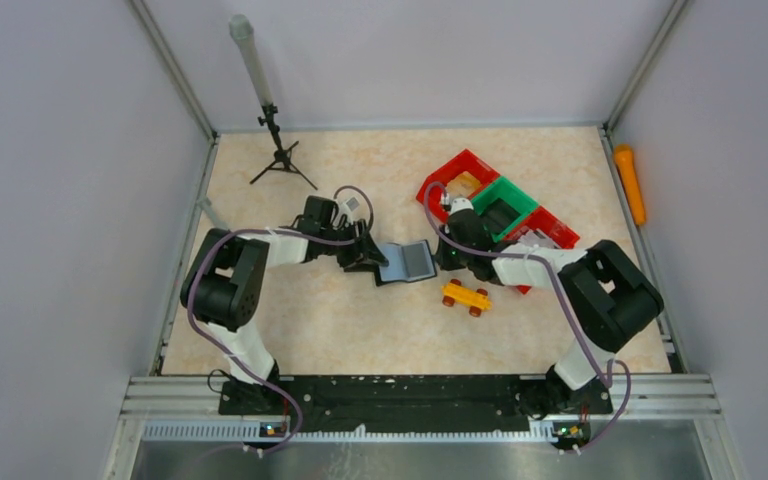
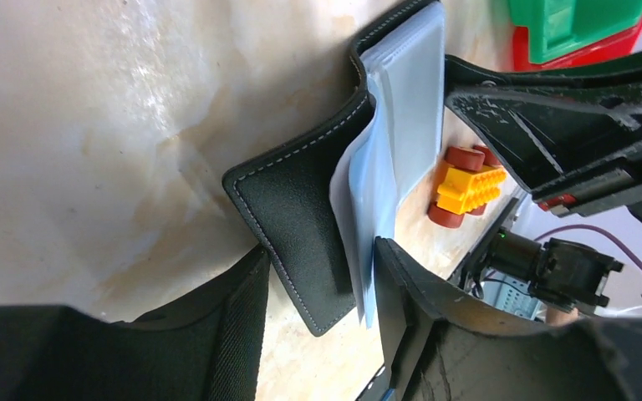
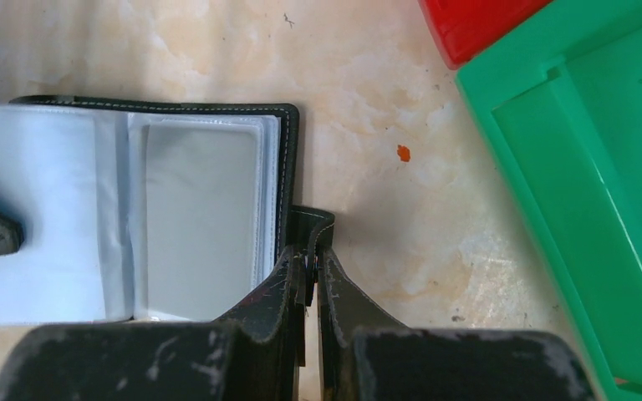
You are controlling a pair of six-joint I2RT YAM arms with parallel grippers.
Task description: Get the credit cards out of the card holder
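Observation:
The black card holder (image 2: 288, 209) lies open on the table, with clear sleeves (image 3: 196, 217) inside. At its left end, my left gripper stands open, its fingertips either side of the black cover and the pale blue sleeve edge, which is bent up. My right gripper is shut on the black strap at the holder's right edge. In the top view, the two grippers (image 1: 370, 258) face each other across the holder. I cannot tell which sleeves hold cards.
Red and green bins (image 1: 505, 200) stand at the back right. A yellow toy car (image 1: 466, 297) lies just in front of the right gripper. A stand (image 1: 283, 155) is at the back left. The front left of the table is clear.

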